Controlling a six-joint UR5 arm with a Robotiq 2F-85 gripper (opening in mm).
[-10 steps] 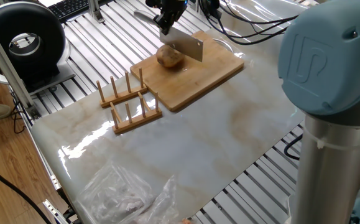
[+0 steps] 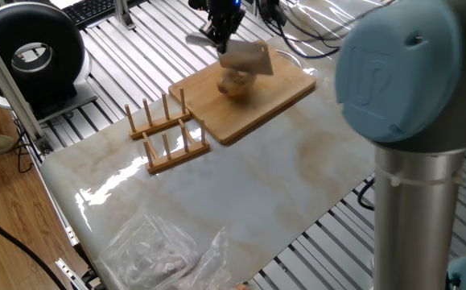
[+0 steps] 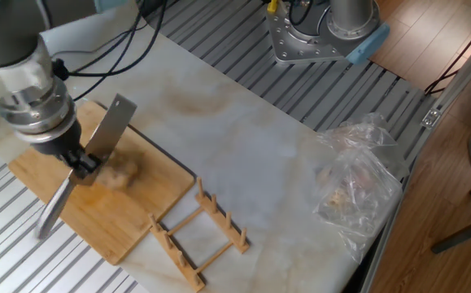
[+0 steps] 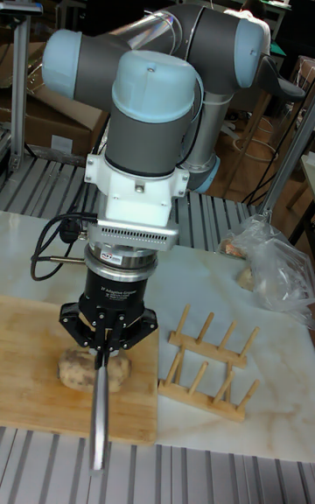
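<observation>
A cleaver [image 2: 249,58] is gripped by my gripper [image 2: 217,34], with its blade out to one side and its handle to the other in exterior views 1 and 2. In exterior view 3, the cleaver [image 4: 100,424] is seen nearly edge-on, with the fingers [image 4: 74,325] of my gripper [image 4: 105,344] closed about it. Against or very near the blade is a brown potato [image 2: 235,82], blurred here. The potato [image 3: 121,168] sits over the wooden cutting board [image 3: 160,191]; whether the blade has entered it cannot be told.
A wooden peg rack [image 2: 176,157] with upright pegs stands empty beside the board. Clear plastic bags [image 3: 357,187] lie at the table's far end from the board. Between rack and bags the marble-patterned tabletop [image 3: 276,187] is free.
The cleaver and potato have shifted right in exterior view 1, and the potato has become blurred. The cleaver's tilt has levelled, its handle end lower. The arm has shifted too; rack and board stay put.
</observation>
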